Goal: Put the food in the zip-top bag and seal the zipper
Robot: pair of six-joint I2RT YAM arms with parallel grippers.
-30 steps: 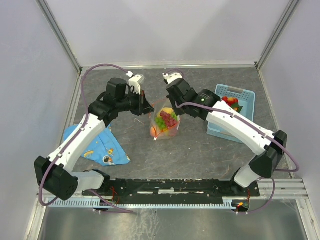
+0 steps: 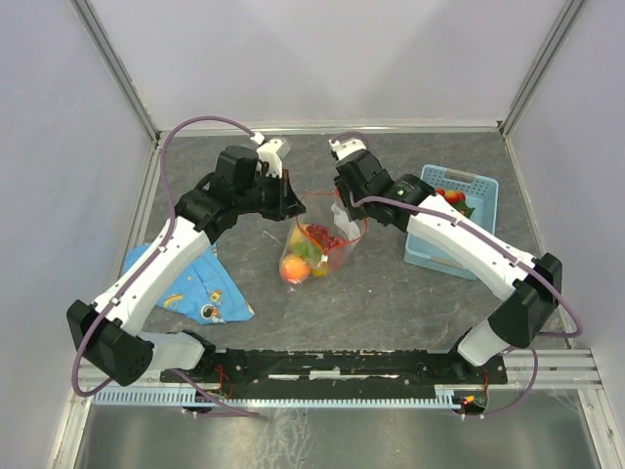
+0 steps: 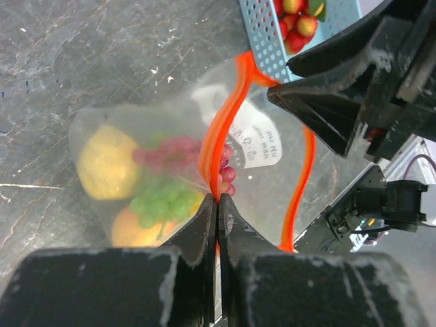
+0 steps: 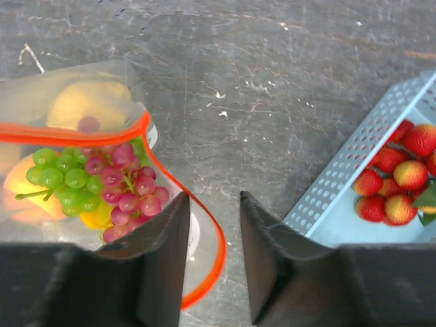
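The clear zip bag (image 2: 312, 249) with an orange zipper hangs between the arms, holding yellow and orange fruit and green and red grapes (image 4: 129, 191). My left gripper is shut on the bag's orange zipper edge. My right gripper is part open at the bag's right rim (image 4: 216, 231), beside the orange strip; whether anything is between its fingers is unclear. The bag's mouth gapes toward the right gripper.
A blue basket (image 2: 425, 249) with strawberry-like red fruit (image 4: 412, 174) stands at the right. A blue printed cloth lies at the left. The grey mat is clear at front centre.
The bag has swung toward the front-left, its fruit now lower. My right gripper has shifted slightly right; my left stays on the zipper.
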